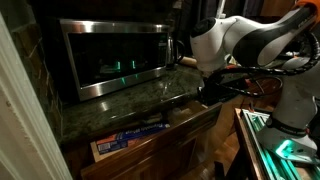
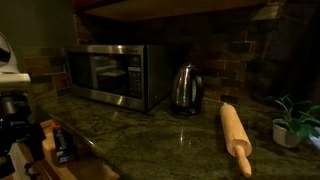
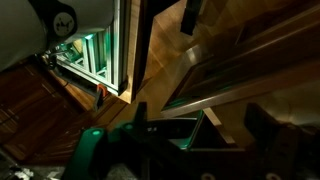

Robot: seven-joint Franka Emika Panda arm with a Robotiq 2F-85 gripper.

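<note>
A wooden drawer (image 1: 150, 149) under the dark stone counter stands partly open, with a narrow strip of its inside showing. Long printed boxes (image 1: 128, 138) lie in it, partly hidden by the counter edge. In the second exterior view, the drawer's inside (image 2: 88, 167) shows at the lower left with a dark item (image 2: 64, 146) in it. My gripper (image 1: 207, 96) is at the drawer's right side, dim in the first exterior view; contact cannot be made out. In the wrist view the gripper is open, its dark fingers wide apart, and no held object shows.
On the counter (image 2: 150, 140) stand a microwave (image 2: 110, 75), a kettle (image 2: 187, 90), a rolling pin (image 2: 235, 138) and a potted plant (image 2: 295, 120). Wooden cabinet fronts (image 3: 235, 75) and the floor fill much of the wrist view.
</note>
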